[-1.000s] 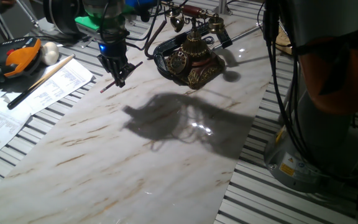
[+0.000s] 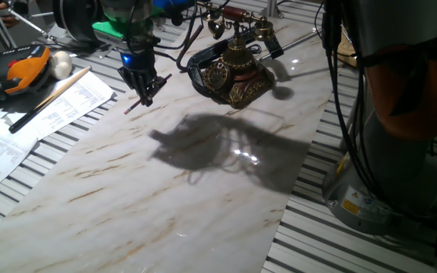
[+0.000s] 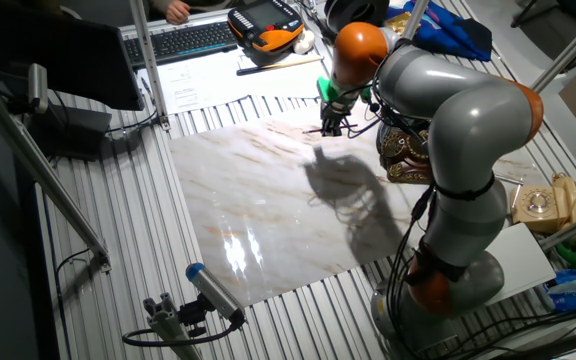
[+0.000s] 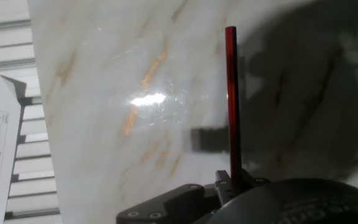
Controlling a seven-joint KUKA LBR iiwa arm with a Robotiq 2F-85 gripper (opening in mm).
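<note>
A slim red and black pencil [image 4: 232, 93] is held in my gripper [image 2: 149, 98], which is shut on it. In the wrist view, the pencil stretches straight away from the fingers [image 4: 222, 182]. Exterior view 1 shows the same pencil [image 2: 132, 108] slanting, with an end sticking out on either side of the fingers. The gripper hangs above the far part of the marble-patterned board [image 2: 89, 205], and the pencil is clear of the surface. In exterior view 2, the gripper [image 3: 332, 128] is over the board's far edge, partly dark.
An ornate old-style telephone [image 2: 237, 80] stands close to the right of the gripper. Papers [image 2: 74, 98] with a long brush-like stick [image 2: 48, 101], and an orange-black case [image 2: 14, 72], lie at the left. The board's near part is free. A beige telephone [image 3: 538, 205] sits behind the arm.
The gripper and pencil have turned very slightly over the last second. Nothing else has visibly moved, and the pencil stays held.
</note>
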